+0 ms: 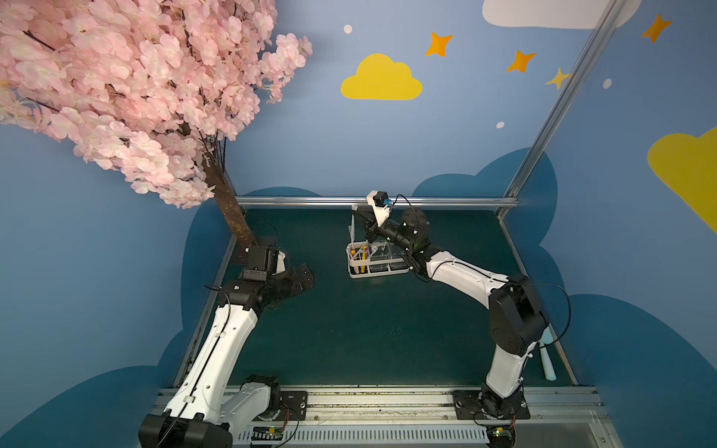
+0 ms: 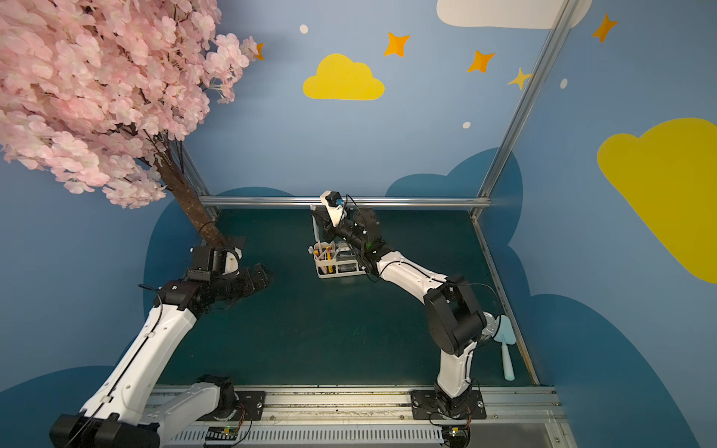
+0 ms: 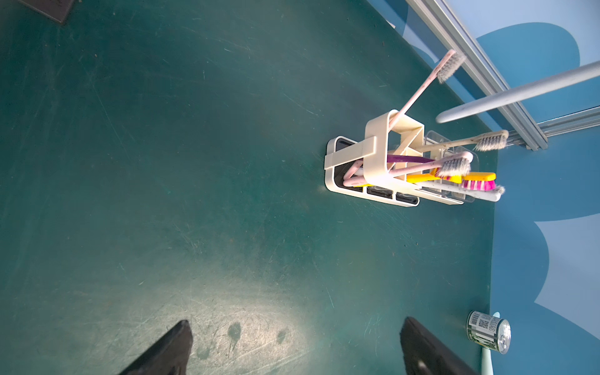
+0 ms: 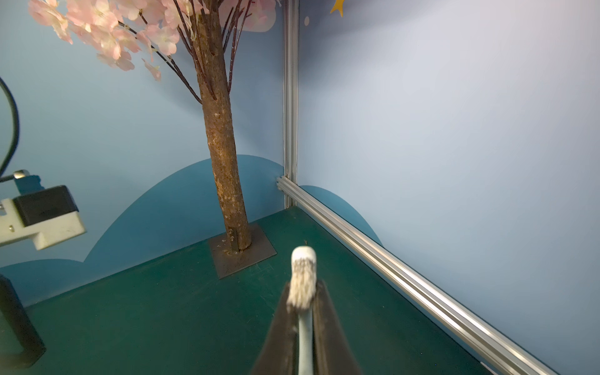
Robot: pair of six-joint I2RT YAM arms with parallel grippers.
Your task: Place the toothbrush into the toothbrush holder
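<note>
The white toothbrush (image 4: 304, 275) is pinched between the fingertips of my right gripper, its bristle head sticking up above them. Below, its pale handle (image 1: 352, 227) hangs downward over the left end of the cream toothbrush holder (image 1: 384, 274). In the left wrist view the handle (image 3: 518, 93) ends in free air, apart from the holder (image 3: 377, 147). Several other brushes stand in the holder, among them a pink toothbrush (image 3: 415, 97). My left gripper is wide open and empty, to the left of the holder and away from it.
A tree trunk (image 4: 222, 143) on a flat base stands at the back left corner. At the right edge lie a light-blue spatula-like tool (image 2: 506, 351) and a can (image 3: 489, 331). The green table (image 1: 358, 328) is bare in the middle and front.
</note>
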